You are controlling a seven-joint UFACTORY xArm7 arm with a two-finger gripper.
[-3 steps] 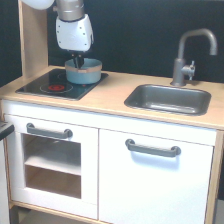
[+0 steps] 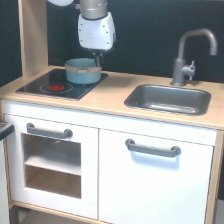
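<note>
A blue-grey pot [image 2: 82, 75] sits upright on the black stovetop [image 2: 42, 88], at its back right. My gripper [image 2: 98, 60] points down from the white arm at the pot's right rear rim. Its fingertips are small and dark against the background, so whether they touch the rim or stand apart from it cannot be made out. Whether my gripper is open or shut does not show clearly either. Part of the pot's inside shows over its front rim.
A red burner ring [image 2: 59, 87] shows left of the pot. To the right, a sink [image 2: 168, 99] is set in the wooden counter [image 2: 112, 92], with a grey faucet [image 2: 180, 72] behind it. Bare counter separates pot and sink. The cabinet below has an oven door [image 2: 52, 160] and a white door [image 2: 152, 180].
My gripper has moved right and a little up, from over the pot's left-middle part to its right rear rim. The pot appears to stand in the same place.
</note>
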